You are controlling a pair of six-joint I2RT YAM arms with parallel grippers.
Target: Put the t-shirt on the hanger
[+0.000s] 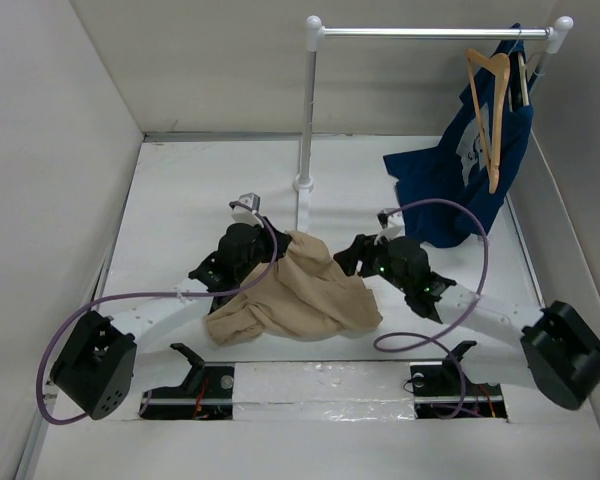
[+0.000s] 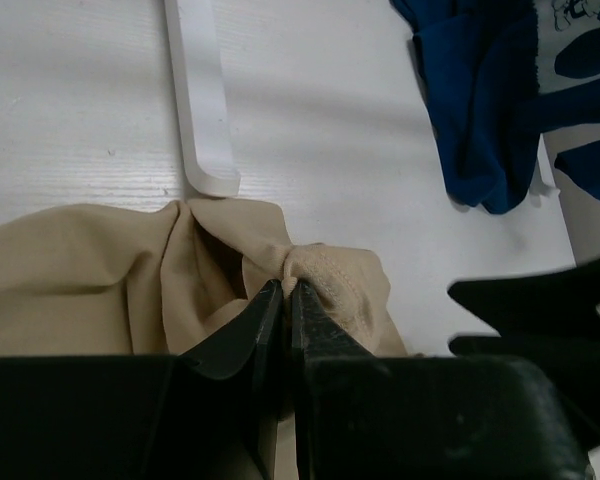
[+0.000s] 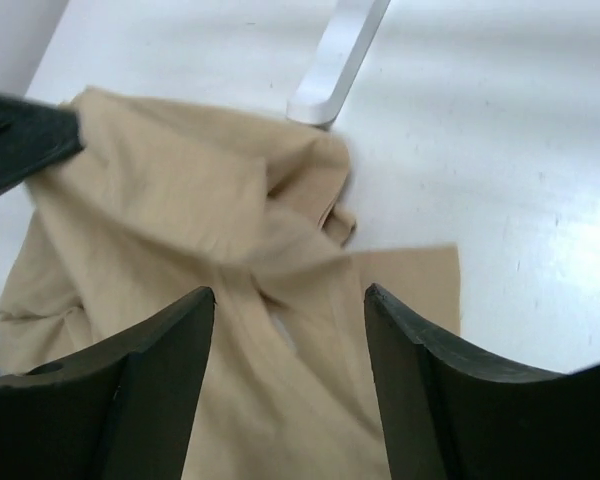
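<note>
A crumpled tan T-shirt (image 1: 300,295) lies on the white table. My left gripper (image 1: 282,242) is at its upper edge, shut on a bunched fold of the fabric (image 2: 320,280), which shows between and just beyond its fingertips. My right gripper (image 1: 350,258) hovers just right of the shirt, open; in the right wrist view its fingers (image 3: 420,370) stand apart above the tan cloth.
A wooden hanger (image 1: 495,70) hangs on the metal rack (image 1: 430,33), beside dark blue garments (image 1: 430,190) draped at the back right. The rack's foot (image 2: 200,120) rests just behind the shirt. The back-left table is clear.
</note>
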